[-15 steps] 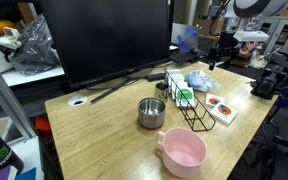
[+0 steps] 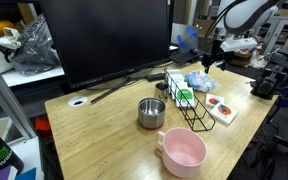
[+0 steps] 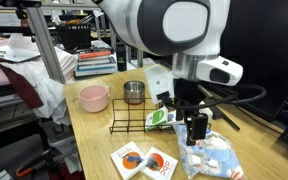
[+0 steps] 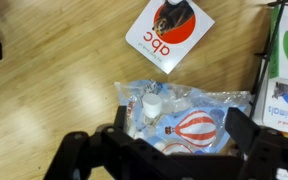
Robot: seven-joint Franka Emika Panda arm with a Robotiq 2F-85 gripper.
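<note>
My gripper stands open over a clear plastic bag [image 4: 189, 117] printed with hot-air balloons. Nothing is held between its fingers, and the bag shows in the gap below them. In exterior view 2 the gripper [image 3: 184, 117] hangs over the bag [image 3: 212, 155], which lies crumpled on the table. Exterior view 1 has the bag [image 2: 199, 80] behind the wire rack, with the arm above it at the right.
A black wire rack [image 2: 197, 121] holds small books. Flat "abc" cards [image 3: 158, 163] lie near the bag. A steel pot [image 2: 151, 113] and pink cup [image 2: 183, 153] stand farther off. A large monitor [image 2: 114, 40] borders the table; its left part is bare.
The arm has shifted and turned slightly near the bag in exterior view 1. The bag, rack, cards, pot and cup look unmoved.
</note>
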